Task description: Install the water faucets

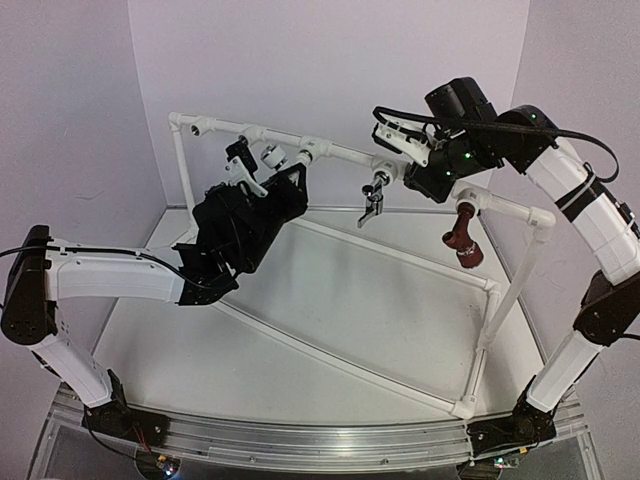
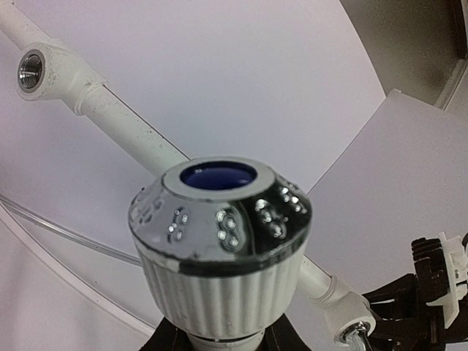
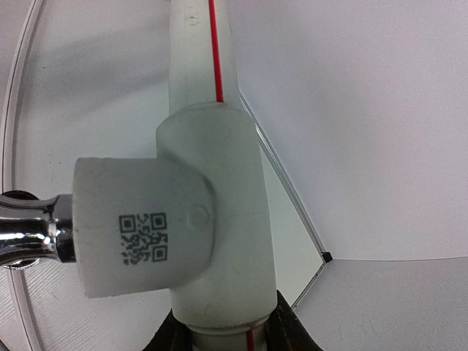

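Observation:
A white faucet with a chrome head fills the left wrist view; in the top view its head shows above my left gripper. Black fingers close round the faucet's neck at the bottom edge. Its other end is at the middle tee; how far it is seated I cannot tell. My right gripper is shut around the white pipe, just beside a tee holding a chrome faucet. A dark red faucet hangs from the tee farther right.
Two tees to the left, one at the far left and one nearer, have empty sockets. The white pipe frame's lower bars cross the floor. Free floor lies inside the frame.

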